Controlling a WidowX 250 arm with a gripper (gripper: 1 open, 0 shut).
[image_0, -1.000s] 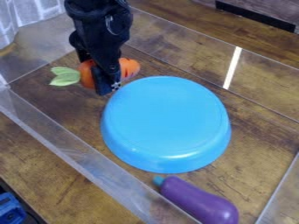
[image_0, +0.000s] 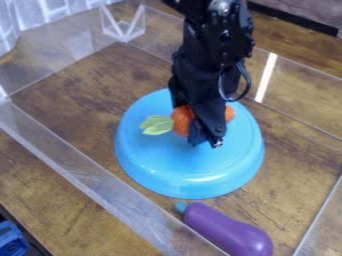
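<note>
The black gripper (image_0: 201, 122) is low over a round blue plate (image_0: 174, 170), shut on an orange carrot (image_0: 182, 118) with pale green leaves (image_0: 156, 125) that stick out to the left. The gripper hides much of the carrot. Whether the carrot rests on the plate I cannot tell.
A purple eggplant (image_0: 230, 228) lies in front of the plate at lower right. Clear walls (image_0: 74, 180) border the wooden surface (image_0: 80, 90). A blue object (image_0: 11, 240) shows outside at lower left. The wood left of the plate is clear.
The gripper has carried the carrot rightward and down in the view, from the wood at upper left to over the blue plate.
</note>
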